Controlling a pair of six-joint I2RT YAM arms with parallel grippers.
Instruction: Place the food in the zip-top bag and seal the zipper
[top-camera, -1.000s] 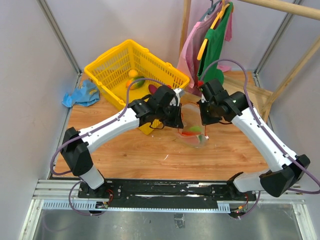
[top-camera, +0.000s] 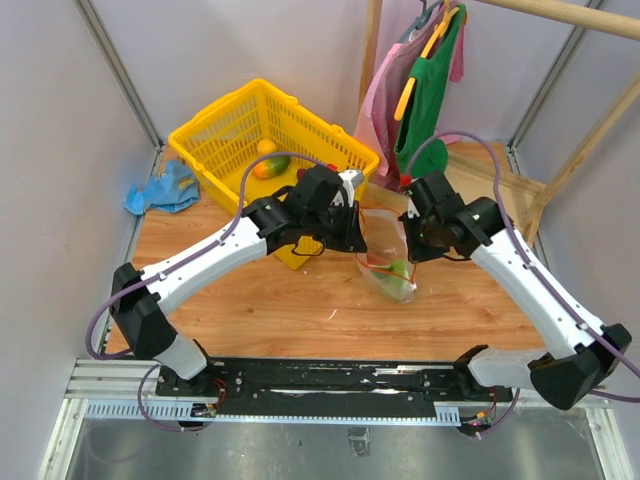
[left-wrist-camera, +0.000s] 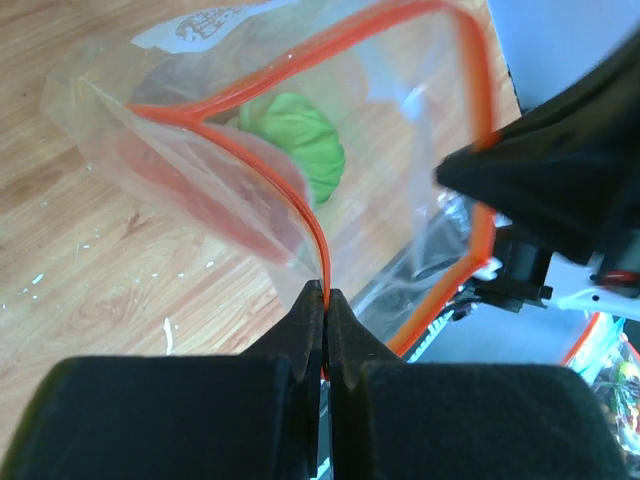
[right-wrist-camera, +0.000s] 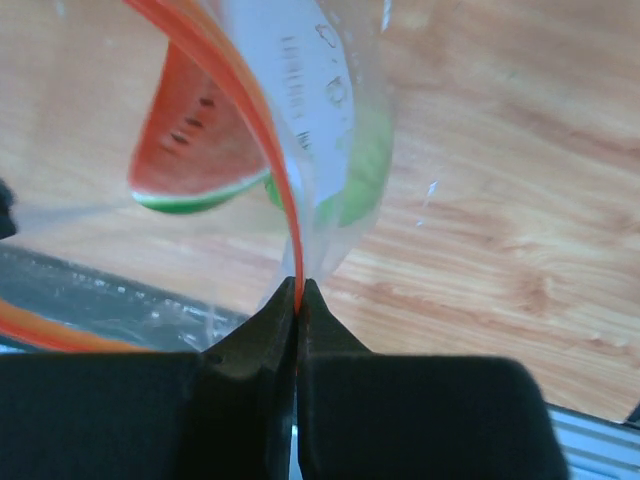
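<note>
A clear zip top bag (top-camera: 383, 240) with an orange zipper rim hangs between my two grippers, its mouth spread wide. Inside lie a green food piece (left-wrist-camera: 297, 143) and a red watermelon slice (right-wrist-camera: 200, 140), low in the bag. My left gripper is shut on one side of the orange rim. On the opposite side, my right gripper is likewise shut, with the rim pinched between its fingertips. In the top view the arms hide part of the bag's upper edge.
Behind the left arm stands a yellow basket (top-camera: 190, 150) with an orange-green fruit (top-camera: 270, 166) and other pieces. A blue cloth (top-camera: 165, 188) lies left. Clothes hang on a wooden rack at the back right. The front tabletop is clear.
The bag now hangs a little lower and narrower.
</note>
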